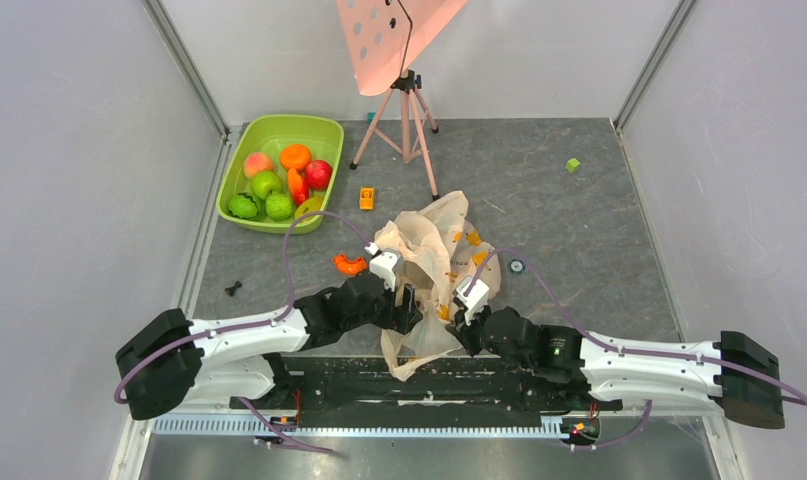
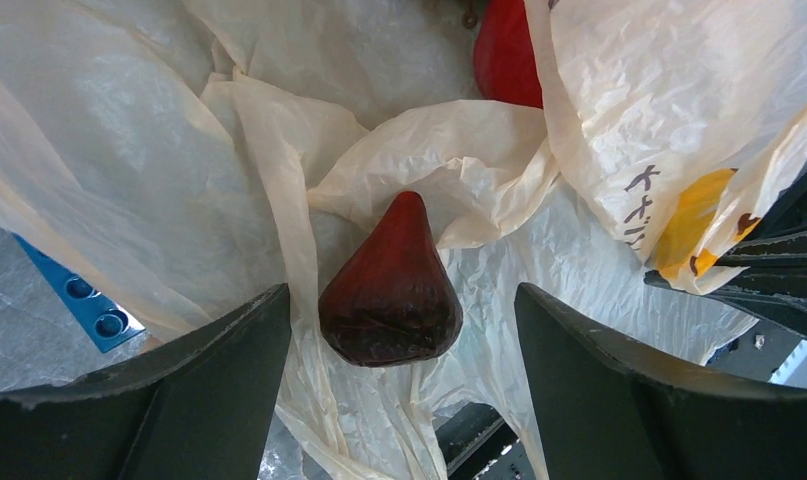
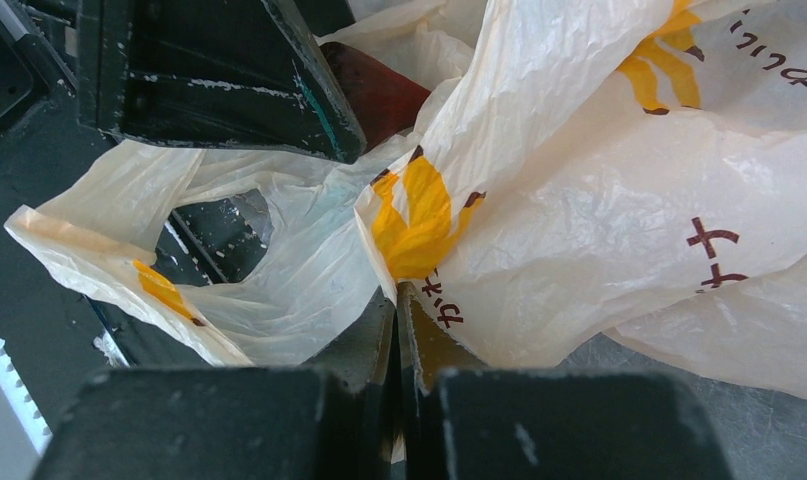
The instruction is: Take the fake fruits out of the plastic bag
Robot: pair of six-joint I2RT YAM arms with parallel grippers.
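The plastic bag [image 1: 434, 240] lies crumpled at the table's front centre. My left gripper [image 1: 407, 306] is over its opening, fingers apart either side of a dark red, pear-shaped fruit [image 2: 389, 300] resting on the plastic. A red object [image 2: 507, 55] shows deeper in the bag. My right gripper is shut at the bag's printed edge, right of the left gripper; thin plastic appears to be between its tips.
A green basket [image 1: 229, 175] of fruits stands back left. An orange curved piece [image 1: 349, 264], orange block [image 1: 367, 198], tripod [image 1: 411, 140] and green cube [image 1: 573, 164] lie around. The back right is largely clear.
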